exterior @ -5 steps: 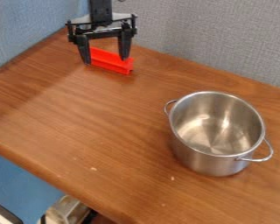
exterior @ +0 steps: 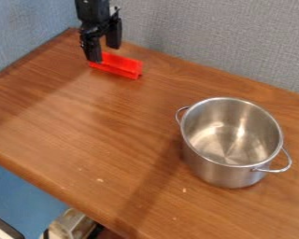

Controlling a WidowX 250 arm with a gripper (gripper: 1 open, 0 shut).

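Note:
My black gripper (exterior: 101,47) hangs at the top of the camera view over a red bar-shaped object (exterior: 121,67) that lies on the wooden table near the back left. The gripper is open, its fingers just above and around the left part of the red object; whether they touch it is unclear.
A steel pot (exterior: 232,140) with two side handles stands on the right of the wooden table. Walls border the back and left. The middle and front of the table are clear. Some metal hardware (exterior: 71,227) shows below the table's front left edge.
The gripper has turned over the red object, so its fingers now appear closer together in this view, and it has shifted slightly left. The pot and the red object have not visibly moved.

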